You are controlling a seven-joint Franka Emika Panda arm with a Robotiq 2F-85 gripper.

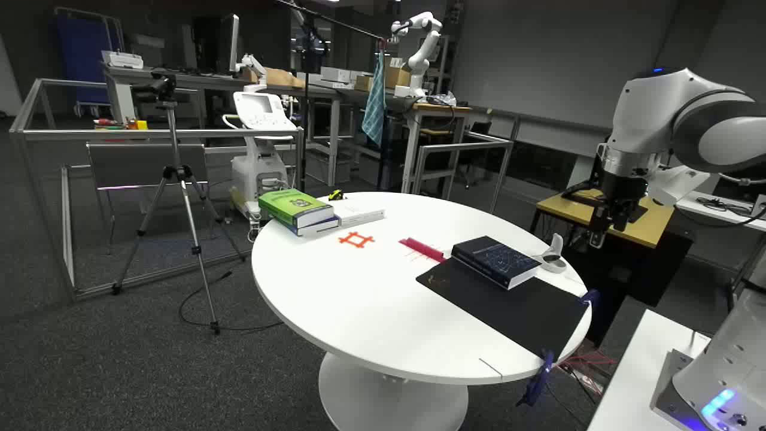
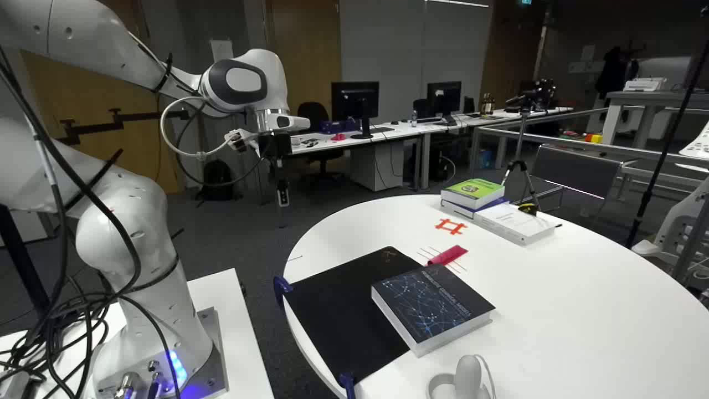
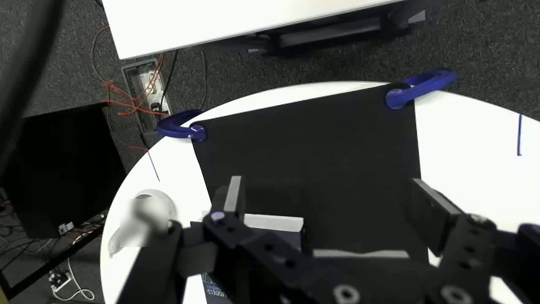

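Note:
In the wrist view my gripper is open, its two fingers wide apart and nothing between them. It hangs in the air, above the level of the round white table. A thick dark-blue book lies flat on a black mat at the robot's side of the table. The wrist view shows only parts of that book, since the gripper body covers the rest. Across the table, a green book rests on a blue one, with a white book beside them.
Blue clamps hold the mat at the table edge. Near the dark book are a white curved device and a pink strip. An orange hash-shaped marking lies farther off. The front of the mat is clear.

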